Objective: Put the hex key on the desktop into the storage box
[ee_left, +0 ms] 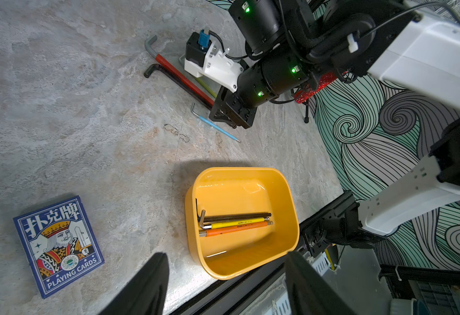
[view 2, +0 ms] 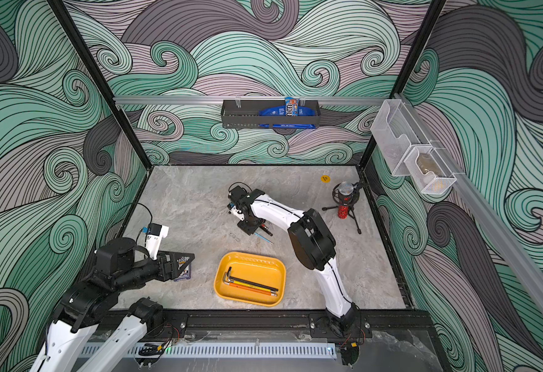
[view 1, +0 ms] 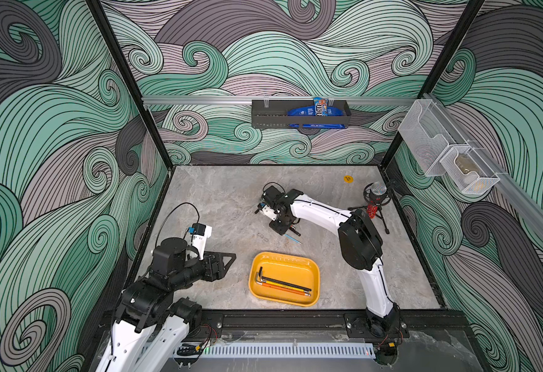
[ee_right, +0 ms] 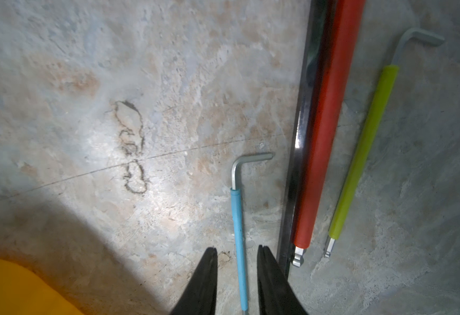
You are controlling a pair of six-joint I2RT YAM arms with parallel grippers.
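Blue [ee_right: 238, 236], black [ee_right: 299, 136], red [ee_right: 327, 120] and yellow-green hex keys [ee_right: 363, 152] lie on the grey desktop in the right wrist view. My right gripper is open above the blue key, whose lower shaft appears between its fingertips; I cannot tell that it touches. The yellow storage box [ee_left: 240, 181] stands nearer the front and holds black, yellow and orange keys. My left gripper is open and empty, raised over the desk's left side. In the top views the right arm covers most of the loose keys.
A blue playing-card box [ee_left: 59, 244] lies on the left of the desk. At the right stands a red microphone [view 1: 373, 204] on a tripod. A grey wall tray [view 1: 271, 114] and mesh baskets [view 1: 423, 136] hang above the desk. The back left desktop is clear.
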